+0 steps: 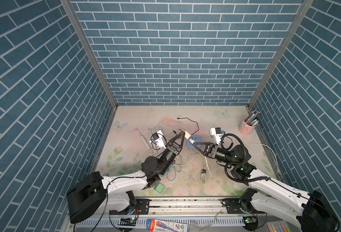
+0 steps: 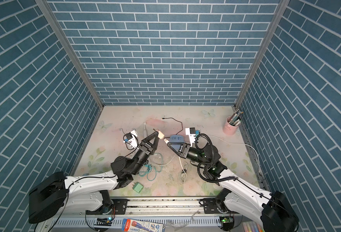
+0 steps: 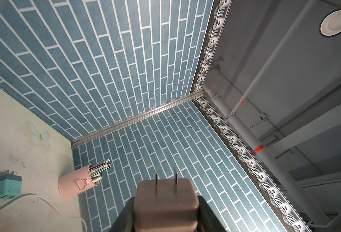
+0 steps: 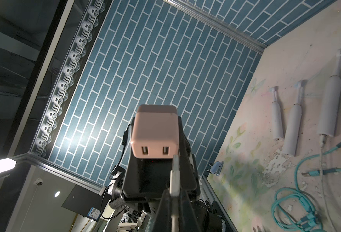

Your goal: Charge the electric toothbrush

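A pink charger adapter [image 4: 155,131] is held in my left gripper [image 1: 184,133], its prongs pointing away from the right arm. Its two USB ports face my right gripper [image 1: 194,143]. That gripper is shut on a white USB plug [image 4: 174,177] whose cable hangs down. In the top left view a small gap separates plug and adapter. From the right wrist, the plug's tip appears just below and right of the right-hand port. Three toothbrushes lie on the table; the thickest toothbrush [image 4: 330,104] has a white cable at its base.
A blue power strip [image 2: 177,138] lies beneath the grippers, partly covered. Teal cables [image 4: 294,203], a bundled white cable [image 1: 203,174] and a green adapter [image 1: 159,188] are on the table. The pink pen cup [image 1: 246,126] stands at the right.
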